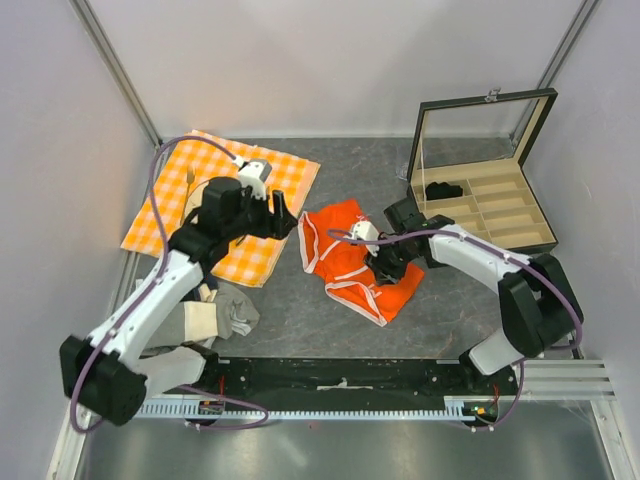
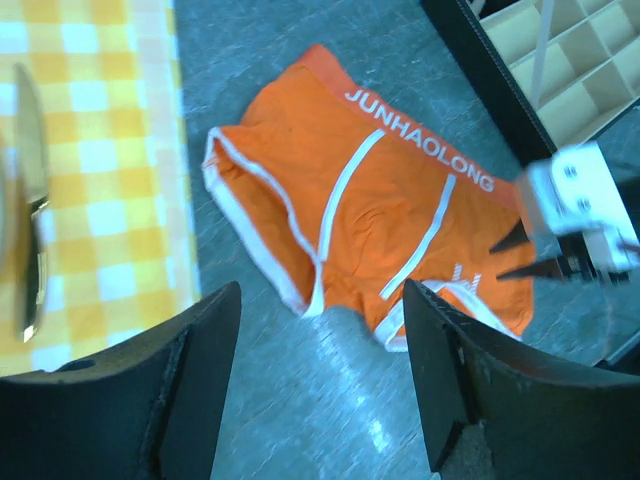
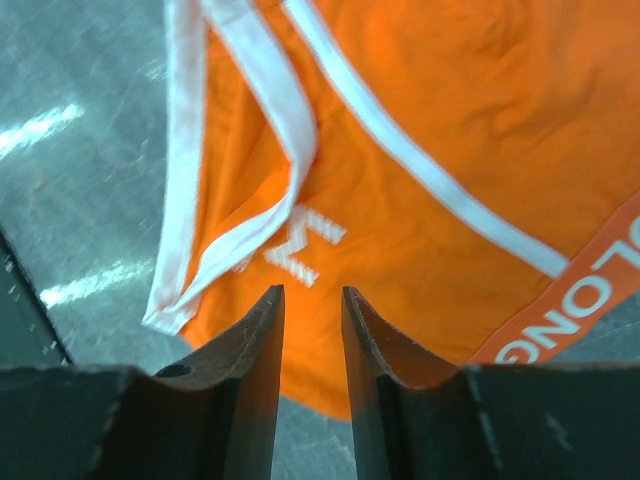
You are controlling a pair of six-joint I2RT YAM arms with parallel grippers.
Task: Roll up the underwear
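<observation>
The orange underwear point(image 1: 335, 218) with white stripes and trim lies spread on the dark table, its lettered waistband point(image 2: 420, 135) at the far right side. Some white edging on its near side is folded and rumpled. My left gripper point(image 1: 284, 216) is raised to the left of the underwear; in the left wrist view its fingers point(image 2: 205, 340) are wide apart with the underwear and part of the checkered cloth beyond. Over the right part of the underwear hovers my right gripper, its fingers point(image 3: 262, 335) partly apart, no cloth visibly pinched between them.
A yellow checkered cloth point(image 1: 290, 170) with a plate and cutlery covers the back left, partly behind the left arm. Grey fabric point(image 1: 237, 310) lies near left. An open compartment box point(image 1: 515, 215) holding something black point(image 1: 443, 191) stands back right. Front middle table is clear.
</observation>
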